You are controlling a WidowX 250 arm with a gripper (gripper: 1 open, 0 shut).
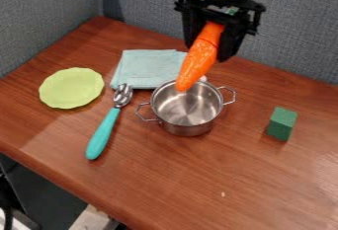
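Observation:
My black gripper (216, 27) is raised at the top centre, shut on an orange carrot (201, 53) that hangs tilted downward, its tip over the back of the steel pot (187, 121). The two-handled pot stands on the wooden table, partly hidden behind the carrot in this view.
A pale green plate (71, 88) lies at the left, beside a teal-handled spoon (102, 133). A folded light blue cloth (145, 67) lies behind the pot. A green block (282, 123) sits at the right. The front right of the table (238, 185) is clear.

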